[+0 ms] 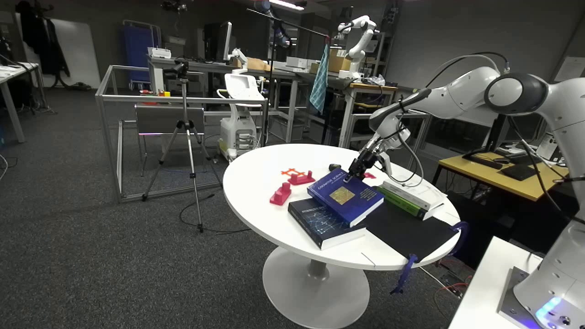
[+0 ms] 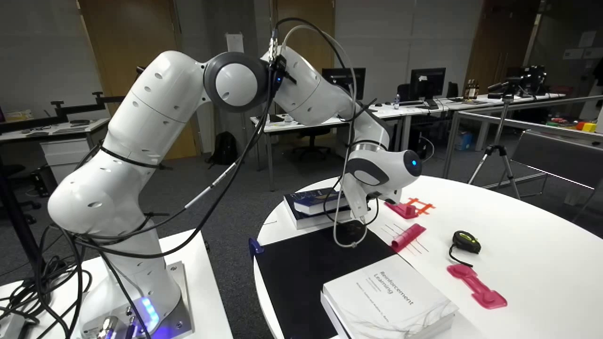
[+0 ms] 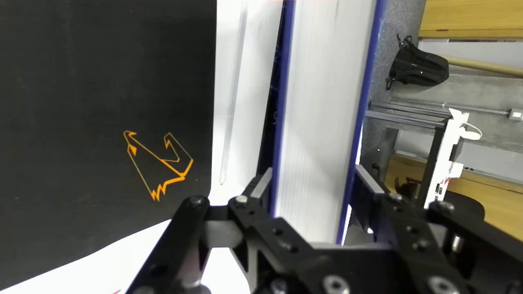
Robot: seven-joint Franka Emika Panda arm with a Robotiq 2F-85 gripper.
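Observation:
The blue "Cognitive Science" book (image 1: 356, 198) lies slantwise over a dark book (image 1: 323, 224), its far end tilted upward. My gripper (image 1: 352, 173) has hold of that raised end. Seen from the wrist, the gripper is shut on the blue book (image 3: 326, 98), one finger against each cover with the white page block between. Much of the blue book (image 2: 319, 201) is hidden behind the hand in exterior view 2, where the dark book (image 2: 305, 221) shows beneath it.
A black mat (image 2: 299, 271) covers the table beside the stack. The white "Reinforcement Learning" book (image 2: 390, 299) lies on a green book (image 1: 403, 202). Pink parts (image 1: 281, 194) and a tape measure (image 2: 466, 241) lie around. The table's far left is clear.

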